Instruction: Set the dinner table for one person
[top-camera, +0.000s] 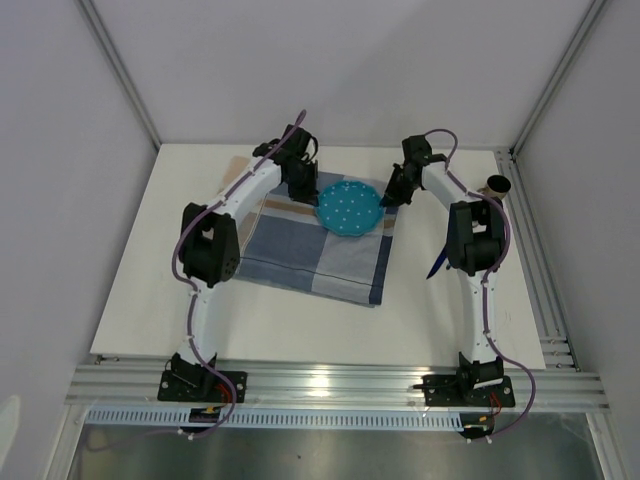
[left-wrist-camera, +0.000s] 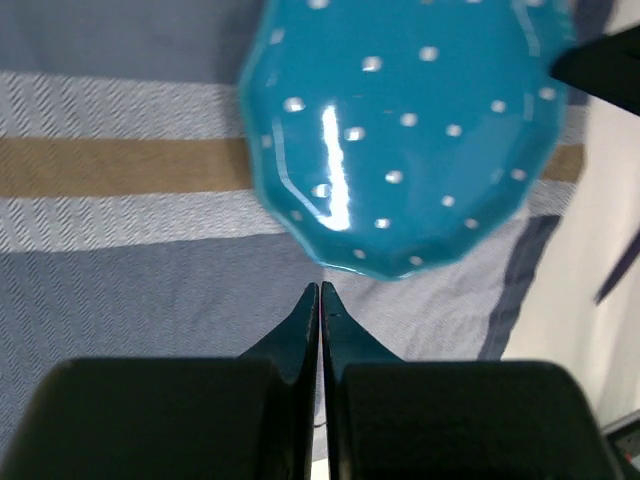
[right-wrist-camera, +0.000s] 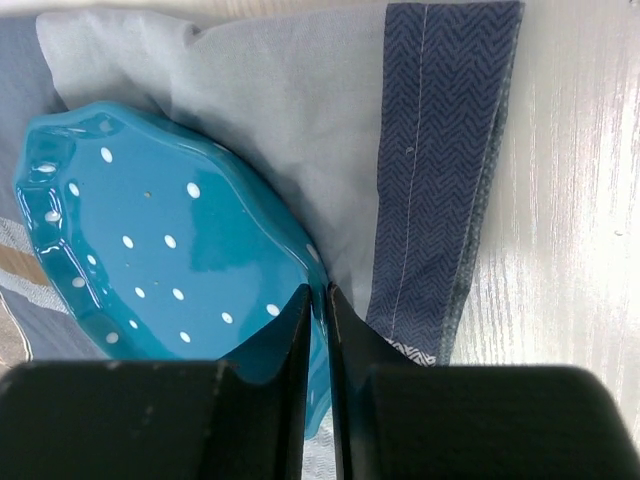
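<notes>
A teal dotted plate (top-camera: 349, 208) lies on a striped cloth placemat (top-camera: 315, 265) near the back middle. My right gripper is at the plate's right rim, its fingers close together around that edge; whether they grip it cannot be told. My left gripper is shut with nothing between its fingertips, above the cloth just outside the plate's left rim.
A dark blue utensil (top-camera: 438, 260) lies on the white table right of the cloth, partly under my right arm. A dark cup (top-camera: 497, 186) stands at the back right. The table's left and front parts are clear.
</notes>
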